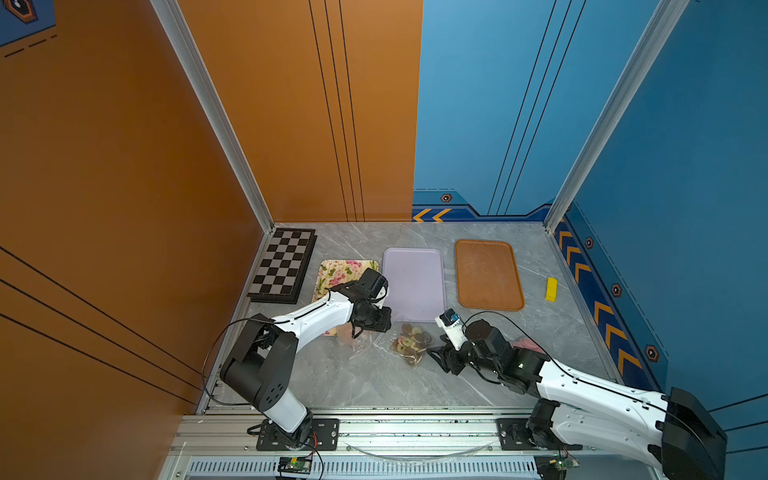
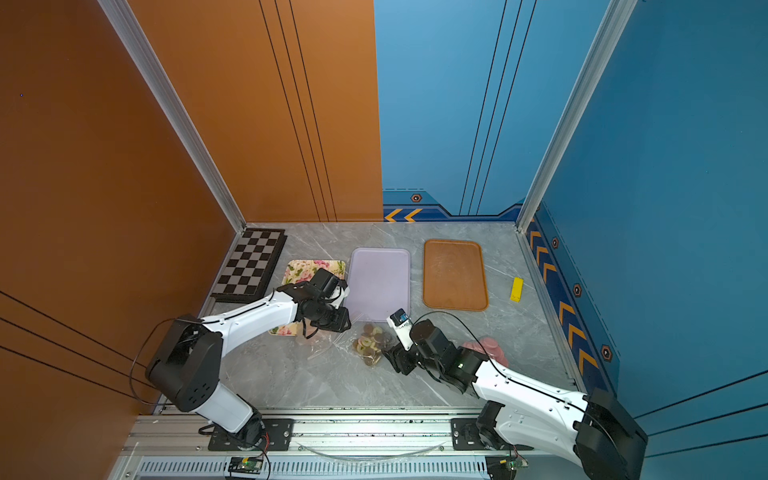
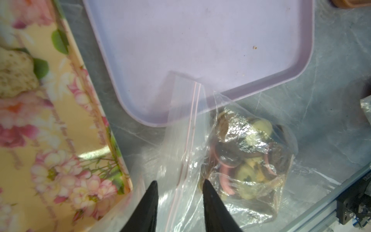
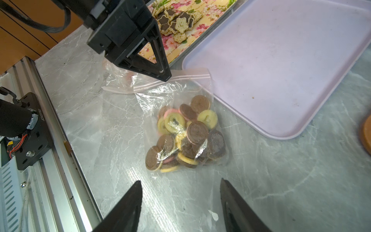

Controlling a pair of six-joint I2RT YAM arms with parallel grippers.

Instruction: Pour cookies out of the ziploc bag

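Observation:
The clear ziploc bag of brown, cream and pink cookies lies on the table below the lilac tray; its zip strip overlaps the tray's near-left corner. My left gripper hangs open over the zip strip, beside the floral tray, with nothing held. My right gripper is right of the bag, fingers apart, nothing between them. Another crumpled clear bag lies partly under the left arm.
A checkerboard sits at the back left, a brown tray and yellow block at the right. A pink object lies behind the right arm. The front right table is fairly clear.

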